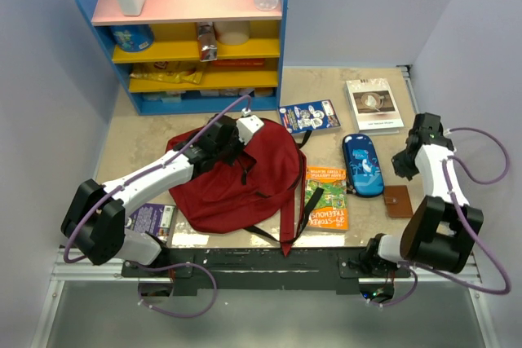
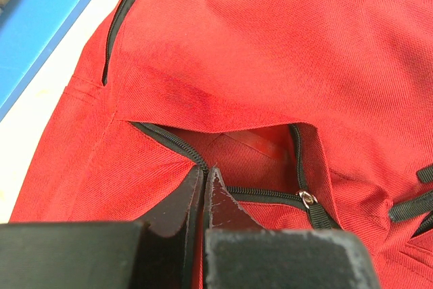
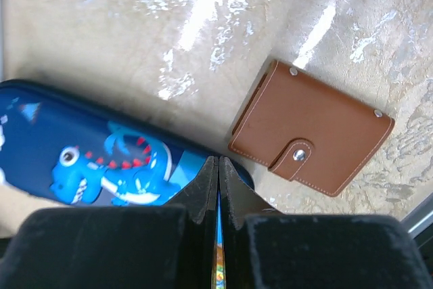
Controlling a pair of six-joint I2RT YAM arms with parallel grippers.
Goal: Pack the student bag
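Note:
The red bag (image 1: 236, 189) lies flat left of the table's middle. At its zipped pocket (image 2: 250, 157), which gapes a little, my left gripper is shut on the near zipper edge. The brown wallet (image 3: 311, 130) rests on the table at the right, its strap snapped. Above the table between wallet and blue pencil case (image 3: 108, 157) hovers my right gripper, shut with nothing visible between its fingers. In the top view, the pencil case stands just left of the wallet (image 1: 397, 201).
An orange-green book (image 1: 327, 201) lies between bag and pencil case. Behind are a blue booklet (image 1: 310, 116) and a white book (image 1: 374, 106). A purple book (image 1: 151, 220) sits near the left arm's base. The shelf (image 1: 196, 50) stands at the back.

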